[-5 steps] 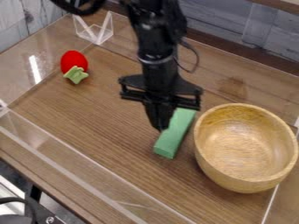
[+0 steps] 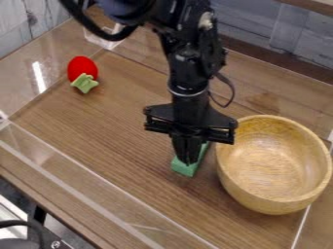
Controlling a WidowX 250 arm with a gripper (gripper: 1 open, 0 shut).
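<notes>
My black gripper (image 2: 188,136) hangs over a green block (image 2: 186,163) lying on the wooden table, left of a yellow bowl (image 2: 274,180). The gripper is low, covering much of the block's upper part; its fingertips are hard to make out, and whether it touches the block cannot be told.
A red object (image 2: 81,69) and a small light green item (image 2: 84,84) lie at the back left. A white object (image 2: 111,29) is at the top left. The left and front of the table (image 2: 92,165) are mostly clear.
Over the last second my gripper has moved right and down over the green block. Since about a second ago it has lowered slightly.
</notes>
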